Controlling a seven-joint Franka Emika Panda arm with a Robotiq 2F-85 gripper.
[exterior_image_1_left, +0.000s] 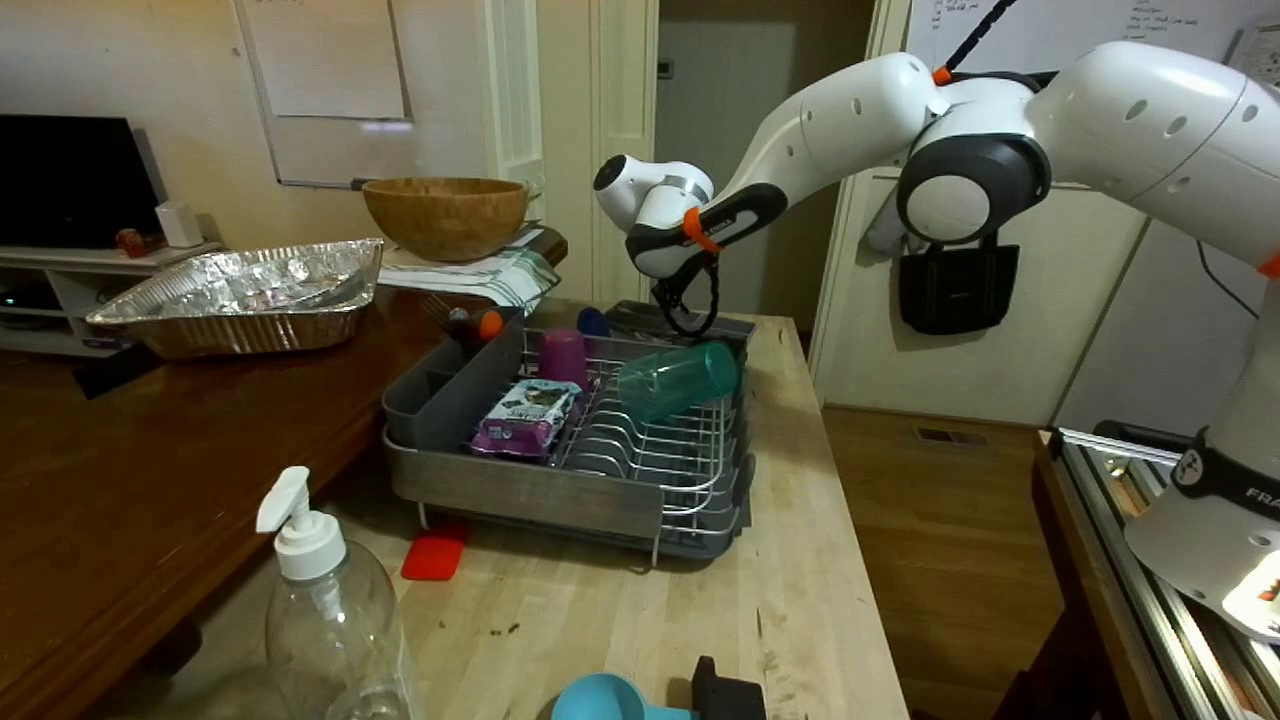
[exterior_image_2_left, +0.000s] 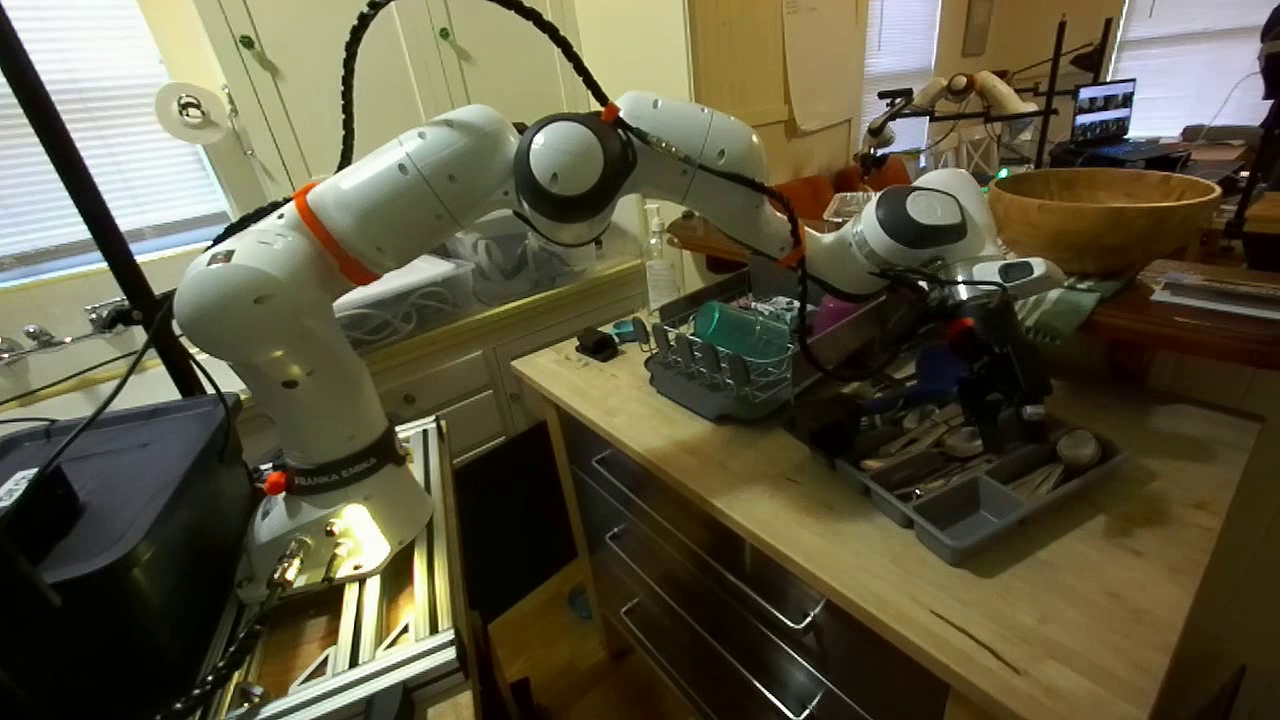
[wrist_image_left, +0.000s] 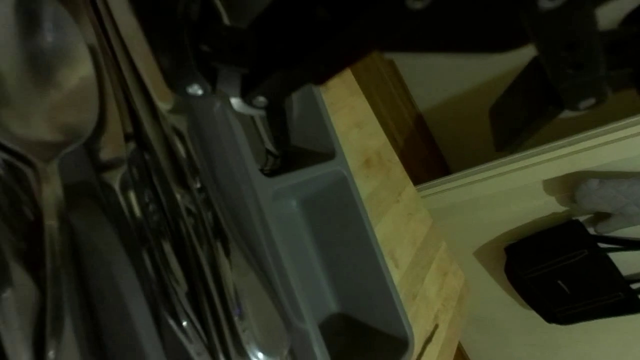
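Observation:
My gripper (exterior_image_2_left: 1005, 420) is over the grey cutlery tray (exterior_image_2_left: 960, 554) towards the right, nearer end of the counter in exterior view 2. In the wrist view its dark fingers (wrist_image_left: 526, 102) stand wide apart, with nothing held between them. Below them at the left lie a large spoon (wrist_image_left: 45, 78) and several other metal utensils (wrist_image_left: 252, 312), packed lengthwise in the tray. An empty compartment (wrist_image_left: 327, 246) shows on the tray's right side. Exterior view 1 hides the fingertips behind the dish rack.
A dish rack (exterior_image_1_left: 528, 480) stands beside the tray, with a green cup (exterior_image_1_left: 678, 382), a purple cup (exterior_image_1_left: 561, 356) and a purple packet (exterior_image_1_left: 528, 416). A wooden bowl (exterior_image_2_left: 1098, 222) sits on the raised table. The counter's front strip is mostly clear.

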